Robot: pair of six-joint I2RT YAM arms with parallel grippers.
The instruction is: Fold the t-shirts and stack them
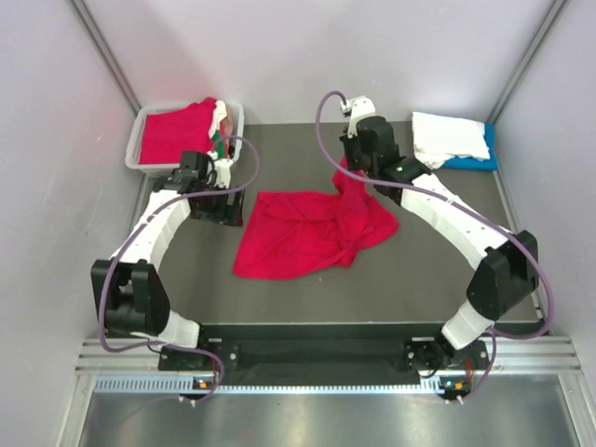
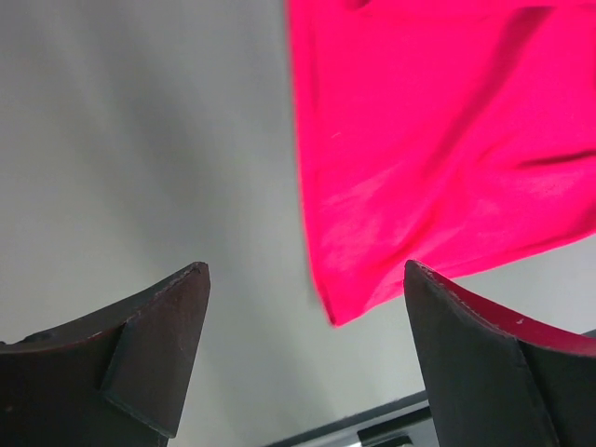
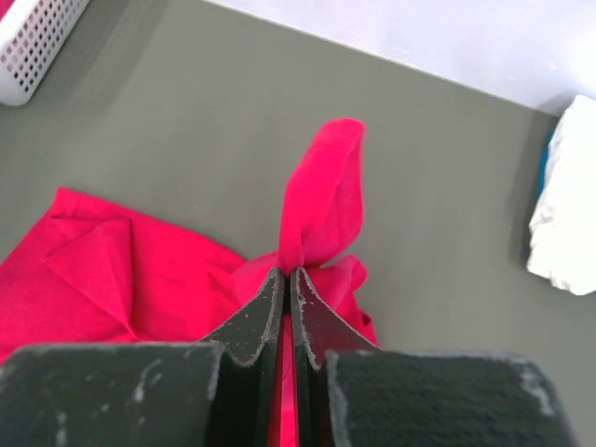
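The red T-shirt [image 1: 289, 237] lies crumpled across the middle of the table, its upper right part raised. That raised part is pinched by my right gripper, with a red flap sticking out beyond the fingertips. My left gripper is open, its two dark fingers wide apart and nothing gripped. In the top view the left gripper [image 1: 238, 212] is just left of the shirt's left edge. The left wrist view shows a shirt corner [image 2: 345, 303] beyond the gap between the fingers, not held.
A white basket [image 1: 133, 149] with red and other cloths stands at the back left. At the back right, a folded white shirt [image 1: 445, 135] rests on a blue thing [image 1: 480, 164]. Bare table [image 1: 419, 279] lies in front and to the right.
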